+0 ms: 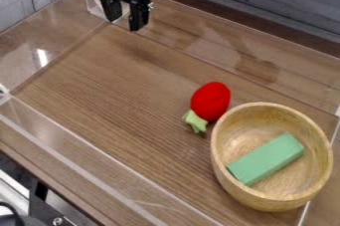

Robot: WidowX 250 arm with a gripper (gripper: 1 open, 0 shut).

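My black gripper is at the top left of the camera view, open, over a clear acrylic edge that it partly hides. A red strawberry-like toy with a pale green end lies right of centre. A wooden bowl at the lower right holds a green block.
The wooden table is clear across its middle and left. A wall runs along the back edge, and a dark gap shows at the lower left corner.
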